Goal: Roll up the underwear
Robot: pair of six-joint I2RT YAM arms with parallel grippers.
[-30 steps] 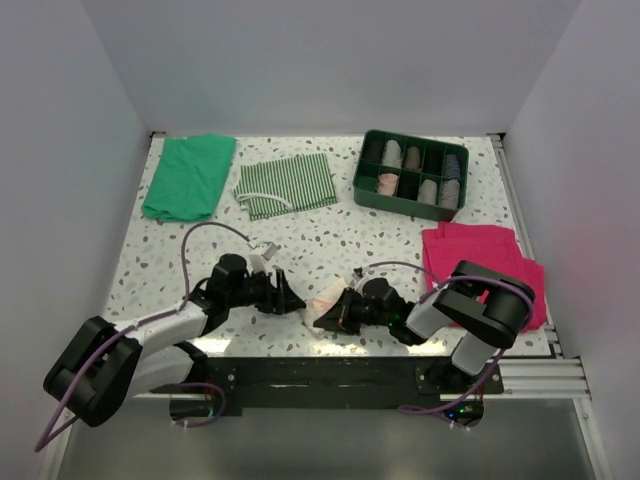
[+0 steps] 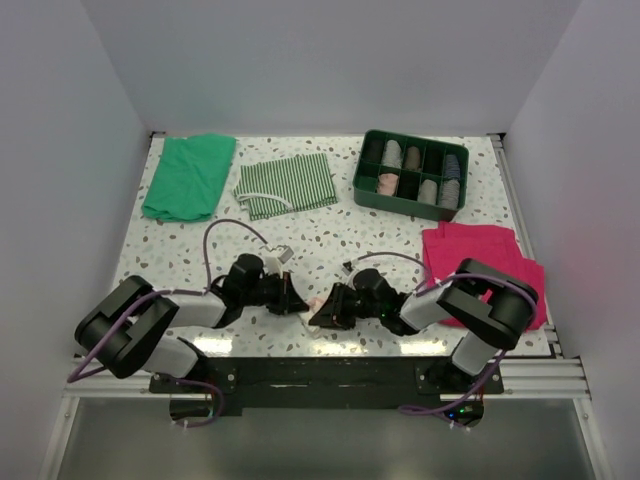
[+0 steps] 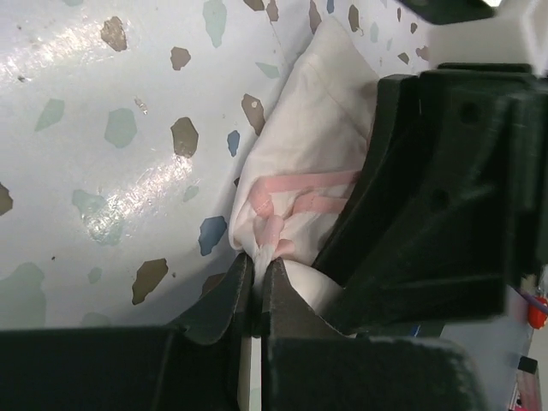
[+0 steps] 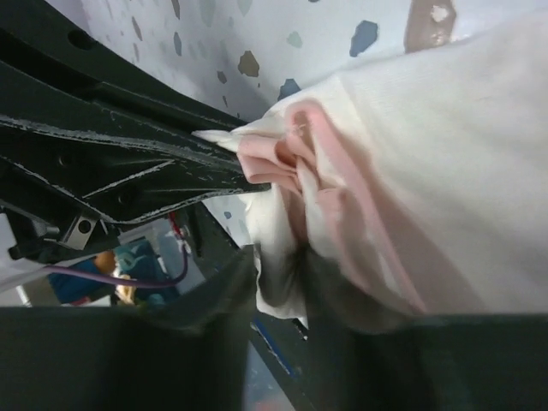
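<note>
The cream underwear with pink trim (image 2: 313,306) lies bunched near the table's front edge, mostly hidden under both grippers in the top view. My left gripper is shut on a gathered end of the underwear (image 3: 300,128), the cloth pinched between its fingertips. Close beside it, my right gripper has its blurred fingers apart, with a folded, pink-edged part of the underwear (image 4: 360,197) in front of and between them. Dark left gripper fingers (image 4: 128,154) reach the same cloth from the side in the right wrist view.
A green divided box (image 2: 411,208) with several rolled items stands at the back right. Folded green cloth (image 2: 188,178) and striped cloth (image 2: 290,185) lie at the back left, red cloth (image 2: 480,260) at the right. The table's centre is clear.
My left gripper has moved right to the underwear's left end and now pinches it. The right gripper has shifted slightly left and turned, covering more of the cloth.
</note>
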